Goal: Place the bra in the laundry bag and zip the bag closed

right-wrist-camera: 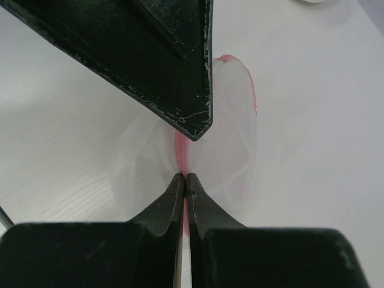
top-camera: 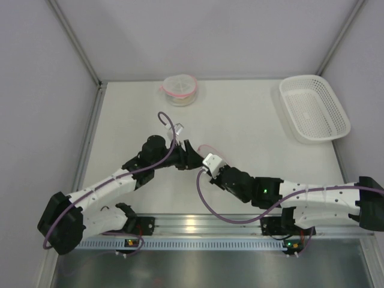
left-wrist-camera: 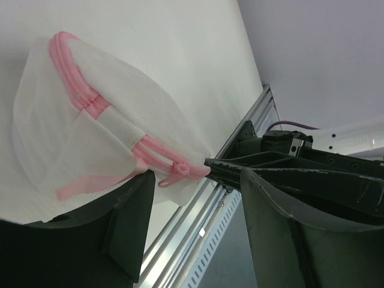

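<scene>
A white mesh laundry bag (left-wrist-camera: 141, 90) with a pink zipped edge lies on the table; in the top view my arms cover much of it. The knotted pink zipper pull (left-wrist-camera: 174, 172) hangs near the zipper's near end. My left gripper stands open, its fingers either side of the pull, without closing on it. Right at the zipper's end, my right gripper is shut on the bag's pink edge, which runs out above and below the fingertips. One dark left finger (right-wrist-camera: 180, 72) looms above it. No bra can be made out.
Another rounded mesh bag (top-camera: 179, 89) with pink trim and something pale beneath it sits at the table's back. A white perforated basket (top-camera: 315, 108) stands at the back right. Bare table lies left and right of the arms.
</scene>
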